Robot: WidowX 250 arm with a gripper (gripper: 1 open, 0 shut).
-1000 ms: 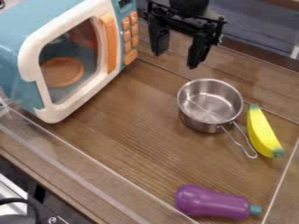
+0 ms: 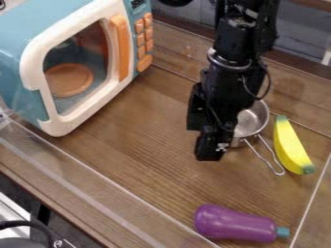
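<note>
My black gripper (image 2: 210,136) hangs low over the wooden counter, open, in front of and partly hiding a small steel pot (image 2: 255,118) with a wire handle. The pot lies to the right of the gripper, just left of a yellow toy banana (image 2: 291,146). A purple toy eggplant (image 2: 235,222) lies at the front right. Whether anything is between the fingers is hard to see.
A toy microwave (image 2: 39,92) with its opening facing right-front stands at the left, an orange plate inside. The middle and front-left of the wooden counter (image 2: 139,165) are clear. A dark cable lies at the lower left.
My gripper has come down and forward from the back of the counter to low beside the pot, now covering much of it. The other objects have not visibly moved.
</note>
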